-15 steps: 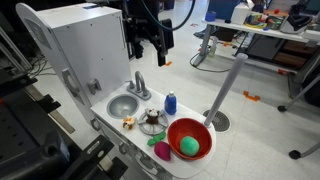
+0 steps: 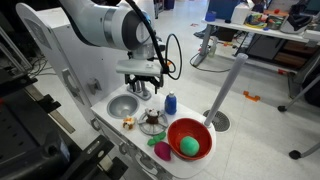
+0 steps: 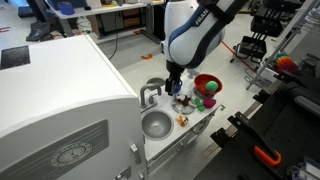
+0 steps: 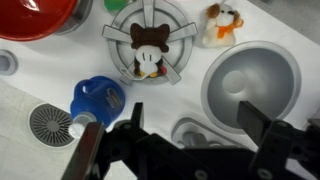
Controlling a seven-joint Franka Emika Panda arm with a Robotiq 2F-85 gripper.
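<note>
My gripper stands open, its fingers wide apart with nothing between them. In exterior view 1 the gripper [image 2: 143,83] hangs over the back of the white toy counter, by the grey faucet [image 2: 139,78]. The blue bottle [image 2: 171,103] stands upright on the counter. From the wrist, the left finger partly overlaps the blue bottle [image 4: 98,97], and the faucet [image 4: 190,130] shows between the fingers. A brown plush toy [image 4: 151,42] rests on the round burner [image 4: 118,34]. A white-and-orange plush [image 4: 220,27] lies beside the sink basin [image 4: 213,93].
A red bowl [image 2: 207,129] holding a green ball [image 2: 189,145] sits at the counter's right end. A magenta item [image 2: 162,151] lies near the front edge. The white oven [image 3: 60,90] rises beside the sink; a grey post [image 2: 225,88] stands behind the bowl.
In exterior view 1 the gripper has come down toward the counter and shifted somewhat left. The bottle, toys and bowl have stayed put.
</note>
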